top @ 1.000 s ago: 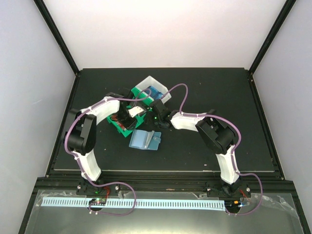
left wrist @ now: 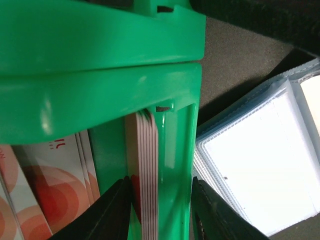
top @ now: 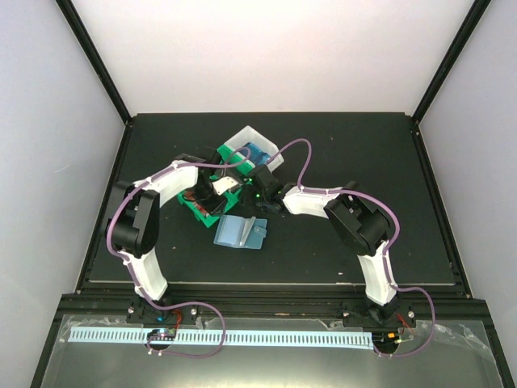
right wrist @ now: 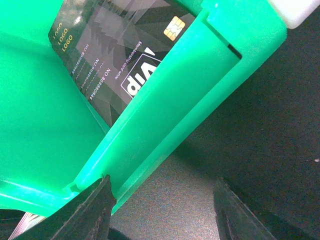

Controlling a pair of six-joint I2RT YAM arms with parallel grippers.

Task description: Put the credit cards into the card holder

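In the left wrist view a green tray [left wrist: 167, 135] holds red-and-white cards [left wrist: 55, 185] and an upright stack of cards [left wrist: 147, 170] at its right wall. My left gripper is part open, its fingertips either side of that stack and wall; contact is unclear. The pale blue card holder [left wrist: 257, 155] lies open beside the tray. In the right wrist view my right gripper has one finger at the rim of a green tray [right wrist: 160, 110] with a black card [right wrist: 112, 65] inside; whether it grips anything is hard to see.
A white box [top: 246, 136] with blue contents stands behind the green trays. The dark tabletop [top: 363, 145] is clear at the right and back. Both arms reach into the crowded middle.
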